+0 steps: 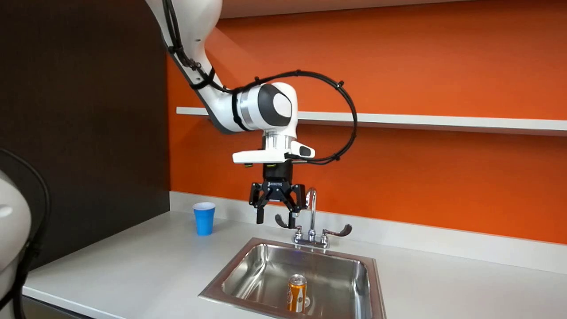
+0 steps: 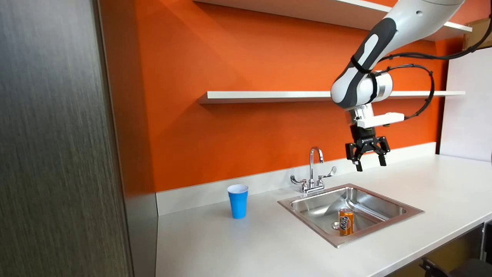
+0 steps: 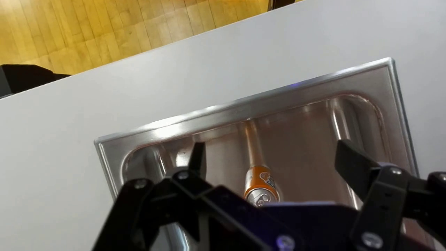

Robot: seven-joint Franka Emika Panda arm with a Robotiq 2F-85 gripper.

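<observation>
My gripper (image 1: 276,221) hangs above the sink (image 1: 372,271), fingers pointing down and spread wide, with nothing between them. An orange soda can (image 1: 296,294) stands upright inside the basin, well below the fingertips. In the wrist view the can (image 3: 261,184) shows between the two open fingers, nearer the left one, and the lower part of the picture is covered by the gripper's own body. From the second exterior view, the gripper (image 2: 370,165) is clearly higher than the can (image 2: 346,222). A blue cup (image 1: 204,218) stands upright on the counter, left of the sink.
A chrome faucet (image 1: 312,218) with two lever handles rises at the sink's back edge, close to the gripper in the first exterior view. A white shelf (image 1: 425,121) runs along the orange wall. The counter (image 1: 138,266) is clear on the right side of the sink.
</observation>
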